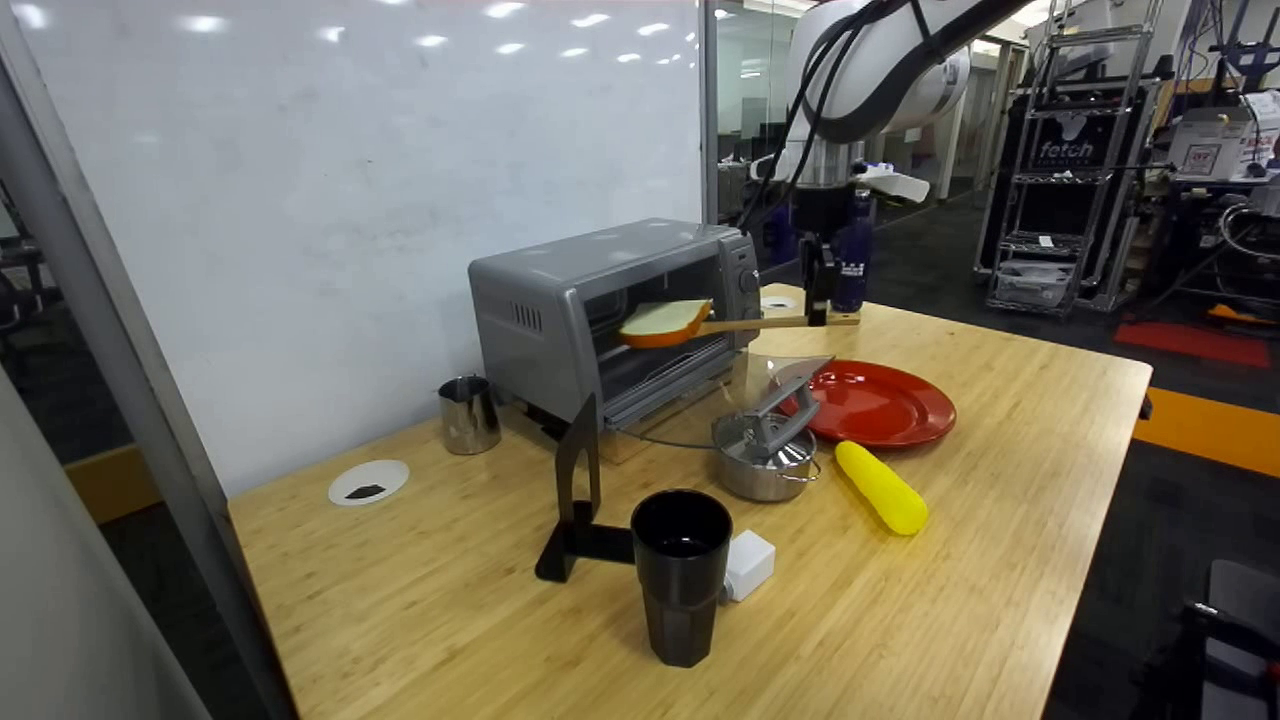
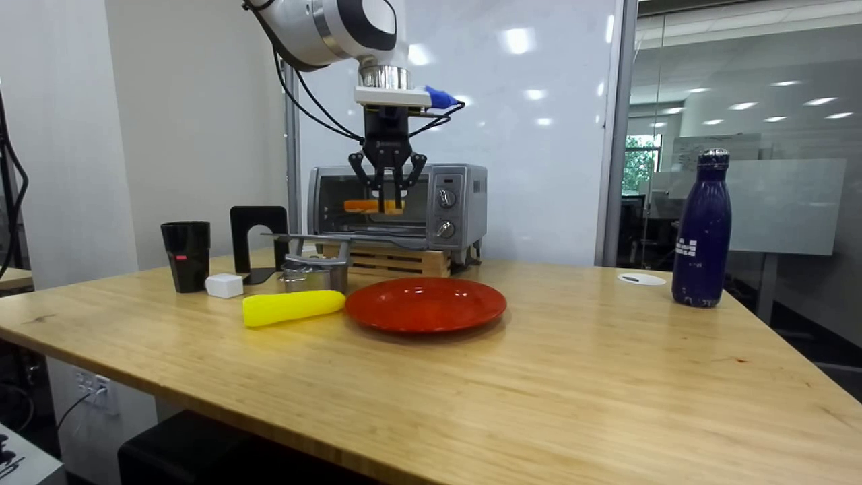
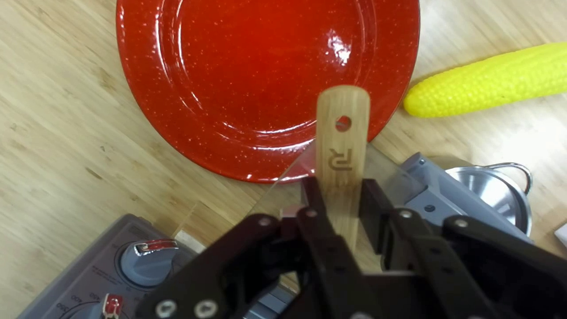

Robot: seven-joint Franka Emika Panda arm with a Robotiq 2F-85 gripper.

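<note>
My gripper is shut on the flat wooden handle point(image 3: 343, 151) of a utensil, whose holed end sticks out past the fingers. In exterior view 1 the handle runs left from the gripper point(image 1: 818, 314) to a bread slice point(image 1: 666, 322) with an orange crust, which rides on the utensil's far end. The slice is at the open front of the grey toaster oven point(image 1: 528, 288), partly inside by the look of it. Beneath the bread, the utensil's head is hidden. The oven's glass door point(image 1: 696, 402) hangs lowered.
A red plate point(image 1: 882, 406) and a yellow corn cob point(image 1: 882, 486) lie before the oven. By the door's handle stands a steel pot point(image 1: 764, 462). A black cup point(image 1: 680, 576), black stand point(image 1: 576, 510) and metal pitcher point(image 1: 468, 416) are further left; a blue bottle point(image 2: 701, 230) stands at the right.
</note>
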